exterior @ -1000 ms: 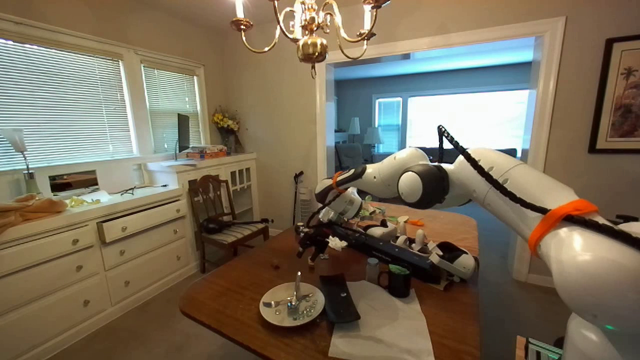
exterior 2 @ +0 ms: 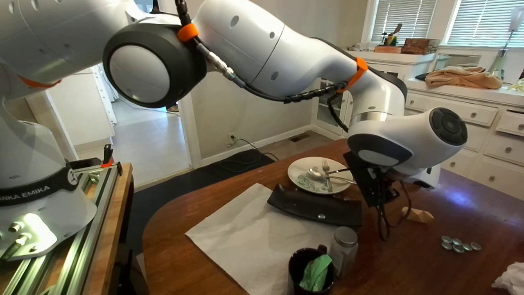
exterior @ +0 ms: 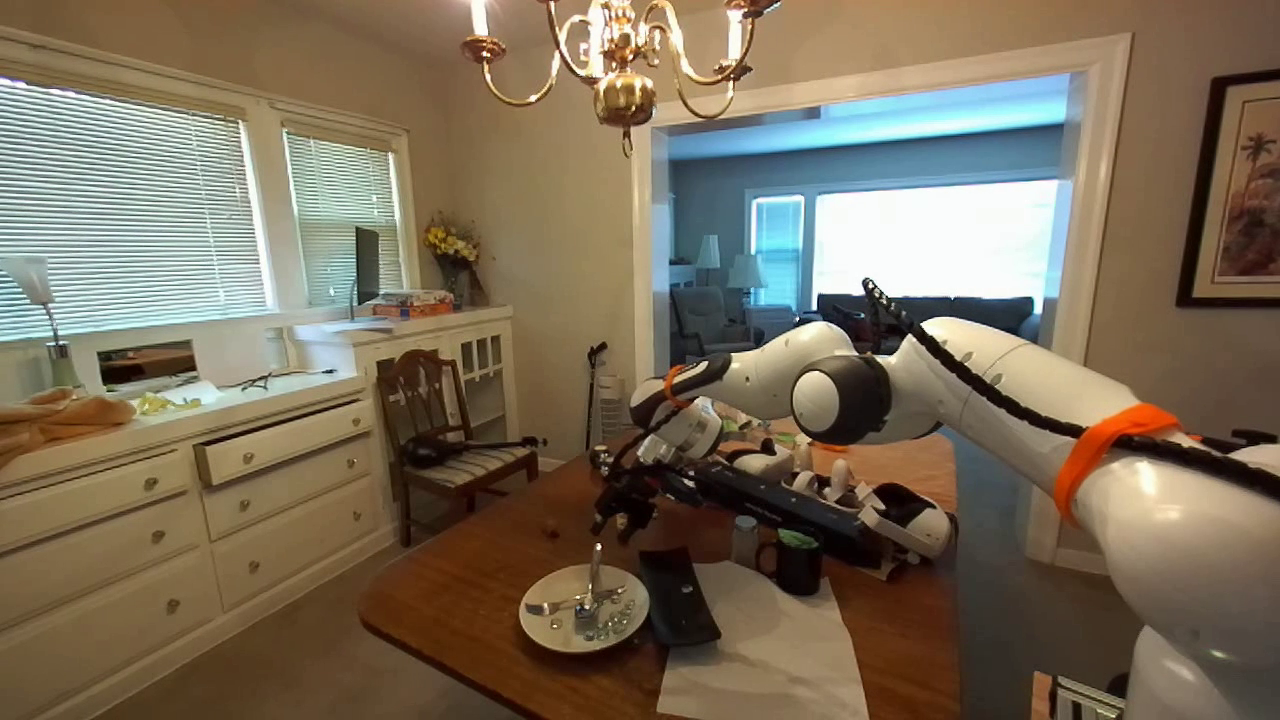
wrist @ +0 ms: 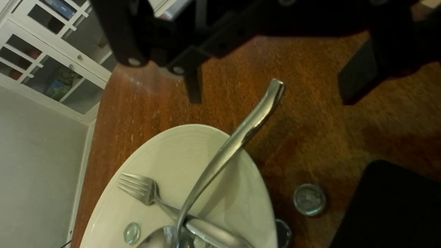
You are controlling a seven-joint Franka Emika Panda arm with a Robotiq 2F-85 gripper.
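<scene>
My black gripper stands open in the wrist view, with the tabletop and the tip of a spoon's handle showing between its fingers. Below that gap, the handle of the silver spoon (wrist: 237, 138) rises past the rim of a pale plate (wrist: 177, 140); its bowl is at the frame's lower edge. A fork (wrist: 139, 188) lies on the same plate, and a clear glass gem (wrist: 132, 233) sits beside it. Exterior view 1 has the gripper above the table, just behind the plate and apart from it. In exterior view 2 the arm's wrist hides the fingertips.
Right beside the plate lies a dark tray-like piece (exterior 2: 314, 204), on white paper (exterior 2: 245, 226). A black mug (exterior 2: 299, 270) and a glass shaker (exterior 2: 344, 248) stand close by. Several loose gems (exterior 2: 459, 245) and a tan block (exterior 2: 417, 214) are on the wood.
The arm has come down slightly, bringing my gripper lower and a little nearer the plate. Plate, spoon and dark piece have stayed put.
</scene>
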